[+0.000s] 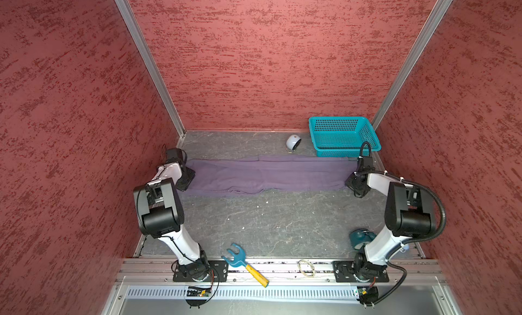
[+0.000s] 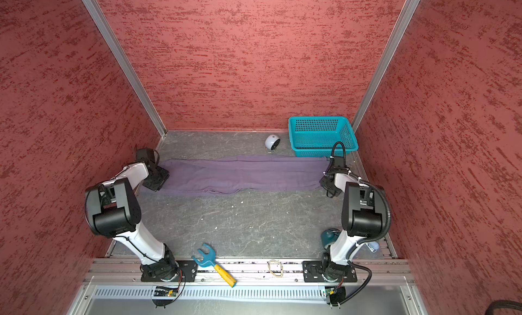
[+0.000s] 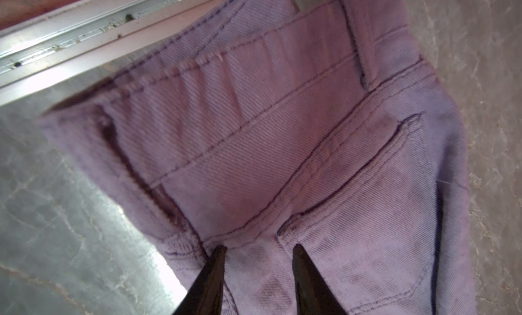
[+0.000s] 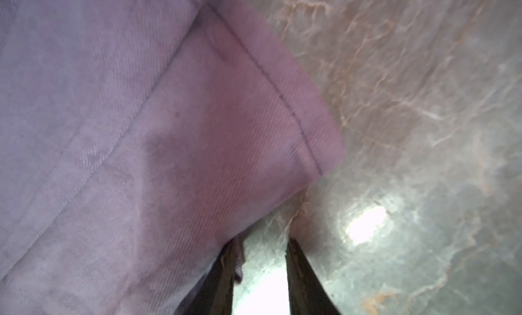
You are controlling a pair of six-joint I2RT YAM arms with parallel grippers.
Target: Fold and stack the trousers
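Note:
Purple denim trousers [image 1: 261, 173] lie stretched lengthwise across the table, one leg over the other. At their left end, the left wrist view shows the waistband [image 3: 228, 102], a belt loop and a back pocket [image 3: 369, 222]. My left gripper is shut on the denim just below the waistband, its fingers a cloth's bulk apart. By the leg hem [image 4: 293, 113] at the right end, my right gripper stands part open. Its left finger [image 4: 220, 282] touches or nearly touches the cloth edge; bare table shows between its fingers.
An empty turquoise basket [image 1: 345, 152] stands at the back right, close behind the right arm. A white round device [image 1: 293, 142] sits behind the trousers. The table in front of them is clear but for a teal cup at the right and a blue-and-yellow toy garden fork [image 1: 244, 263] at the front edge.

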